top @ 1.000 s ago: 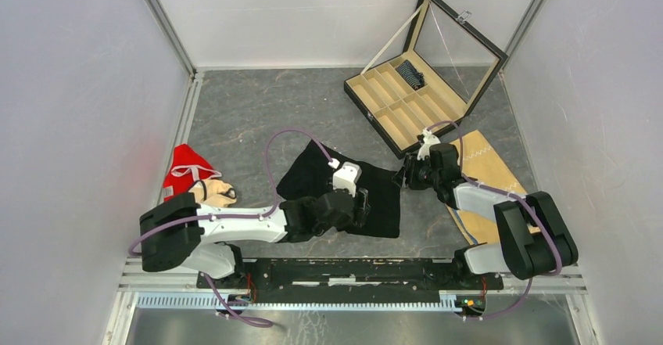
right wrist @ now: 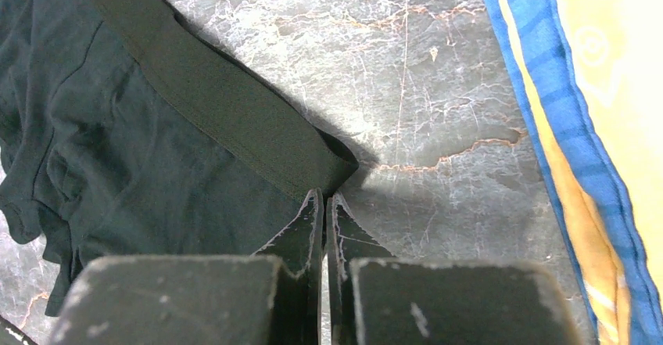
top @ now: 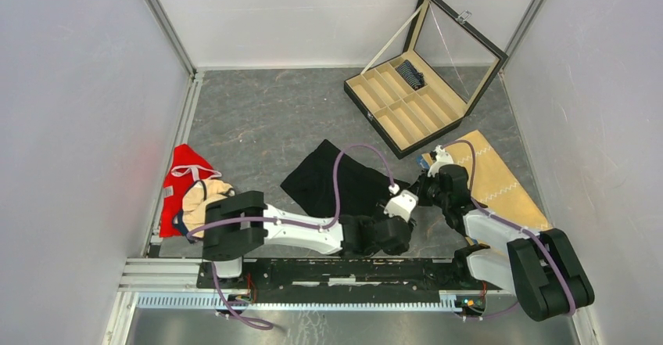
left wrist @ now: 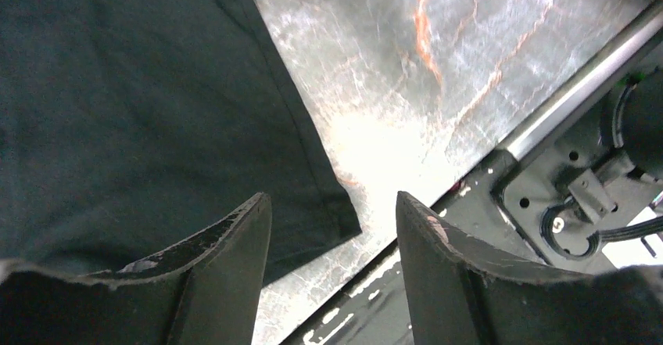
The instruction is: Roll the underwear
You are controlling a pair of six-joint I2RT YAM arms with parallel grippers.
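Black underwear (top: 317, 173) lies on the grey stone surface, mostly flat, rumpled on one side in the right wrist view (right wrist: 156, 165). My left gripper is open over the lower corner of the cloth, nothing visibly held. My right gripper is shut at the waistband's corner, with the fabric corner at its tips; whether cloth is pinched between them is hard to tell. In the top view both grippers are at the cloth's right side.
An open compartment box (top: 387, 98) with a striped roll stands at the back right. Yellow fabric (top: 500, 181) lies at the right. Red and beige garments (top: 176, 161) lie at the left. The back-left surface is clear.
My left arm has moved right along the cloth. My right gripper, which looked open earlier, is shut and has moved slightly right and toward the front.
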